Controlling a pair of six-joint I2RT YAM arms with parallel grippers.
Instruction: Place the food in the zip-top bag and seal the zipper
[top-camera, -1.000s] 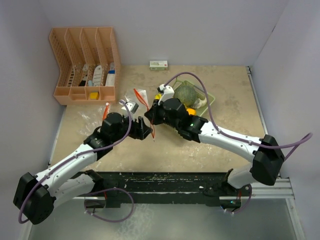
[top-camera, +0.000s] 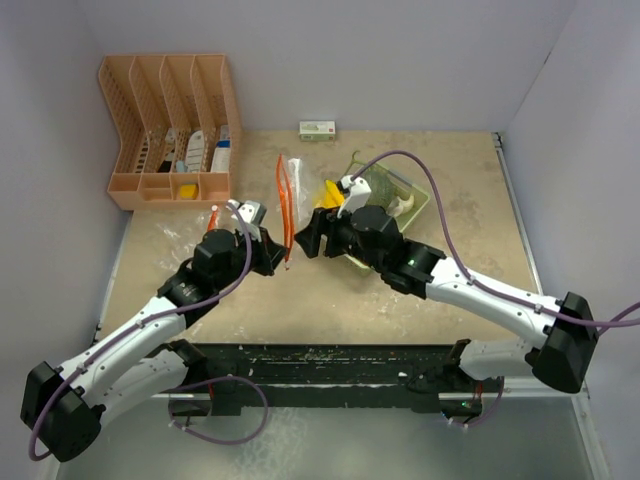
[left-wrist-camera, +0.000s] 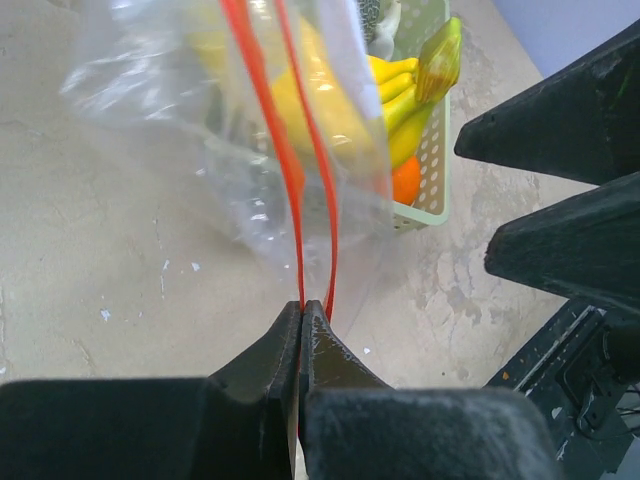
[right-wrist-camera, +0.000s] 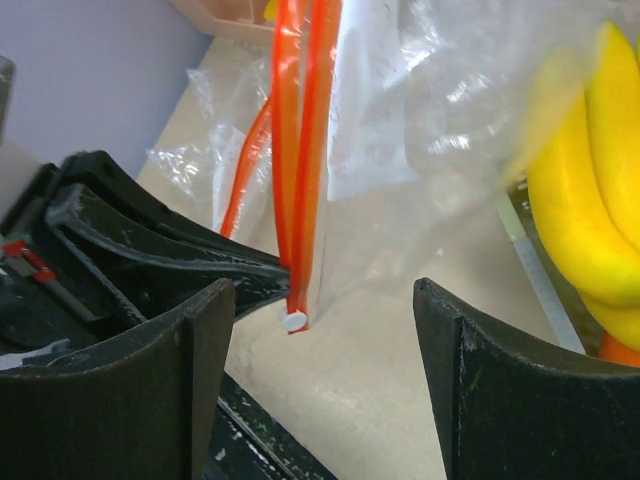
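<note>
A clear zip top bag (left-wrist-camera: 230, 150) with a red zipper hangs over the table. In the left wrist view my left gripper is shut on the lower end of the zipper strip (left-wrist-camera: 295, 200). The right wrist view shows a white tip (right-wrist-camera: 294, 321) poking out just past those fingers. To the right, my right gripper stands open, its fingers apart and nothing gripped between them; the bag lies beyond. Bananas (right-wrist-camera: 590, 190) sit in a green basket (top-camera: 422, 195), partly hidden by my right arm. Orange food (left-wrist-camera: 406, 181) shows beside them.
A second bag (top-camera: 180, 245) with a red zipper lies behind my left arm. The divided organizer (top-camera: 125, 190) stands at the back left, and a small box (top-camera: 317, 130) at the back. The front of the table is clear.
My left gripper, earlier open beside the strip, has shut on it and moved slightly left. The right gripper has let go and moved right; the strip now hangs straighter.
</note>
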